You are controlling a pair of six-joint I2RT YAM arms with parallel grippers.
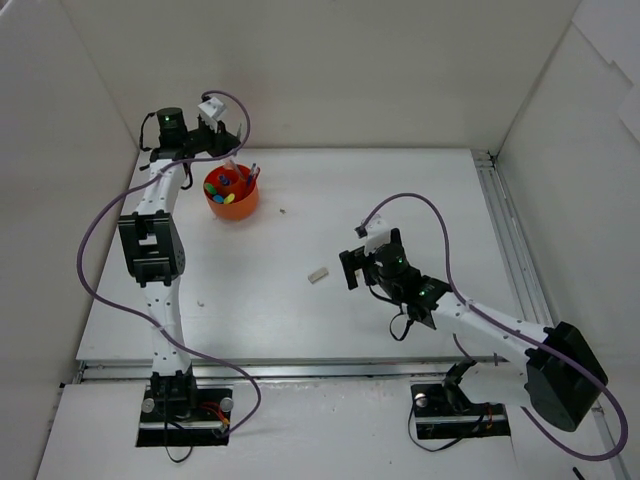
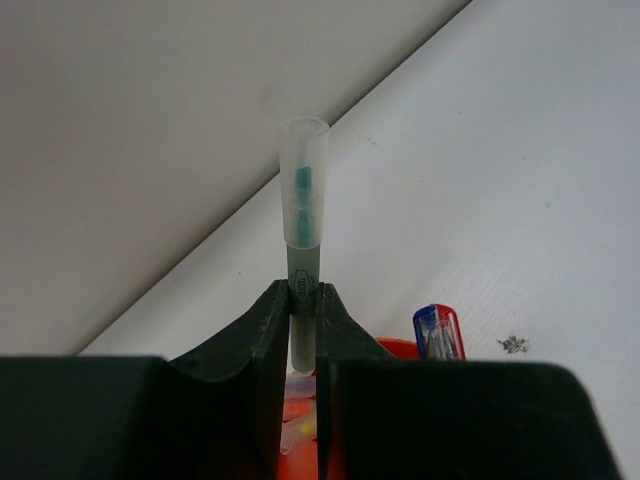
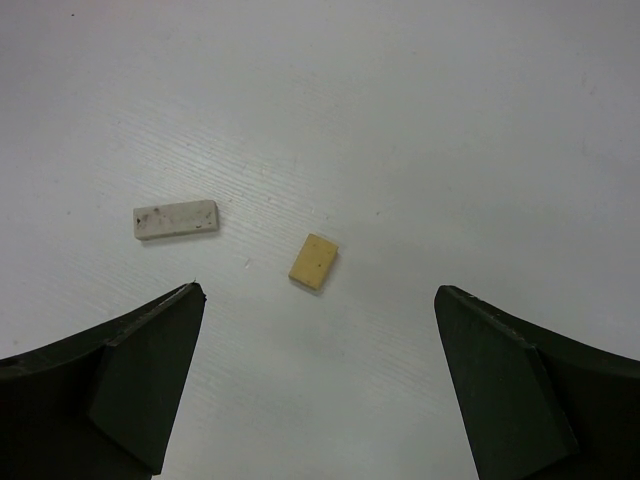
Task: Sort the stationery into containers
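Observation:
An orange round container (image 1: 233, 208) with several pens and markers stands at the back left. Above it my left gripper is shut on an upright pale pen (image 2: 304, 200) with a translucent cap and teal inside. My right gripper is open over the middle right of the table. In the right wrist view, a small yellow eraser (image 3: 313, 262) lies between and ahead of its fingertips, and a longer grey-white eraser (image 3: 175, 219) lies to its left.
The white table (image 1: 260, 310) is mostly clear, with a small dark speck right of the container. Walls stand behind and at both sides.

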